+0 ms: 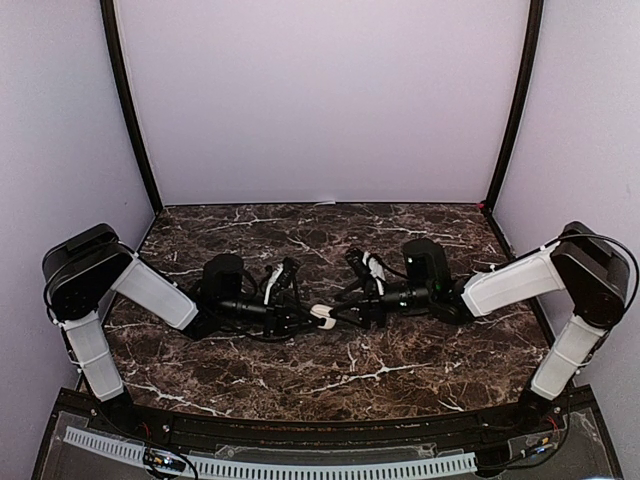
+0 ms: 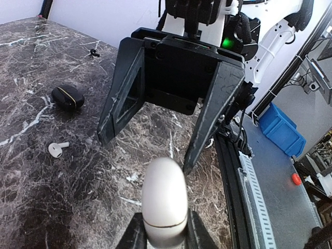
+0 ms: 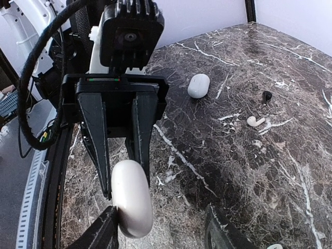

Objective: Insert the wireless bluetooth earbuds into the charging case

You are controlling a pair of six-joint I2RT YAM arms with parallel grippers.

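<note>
The white charging case (image 1: 323,315) is held upright-ish at mid-table in my left gripper, which is shut on its lower end; the case (image 3: 131,197) looks closed. My right gripper stands open beside it, its left finger at the case's edge, and in the left wrist view its fingers flank the space just behind the case. A white earbud lies on the marble table, and another small white earbud (image 3: 254,121) shows in the right wrist view.
On the table (image 1: 330,380) lie a black oval case (image 2: 67,97), a white rounded object (image 3: 198,85) and a small black piece (image 3: 266,97). The front of the table is clear. A blue bin (image 2: 280,129) stands off the table.
</note>
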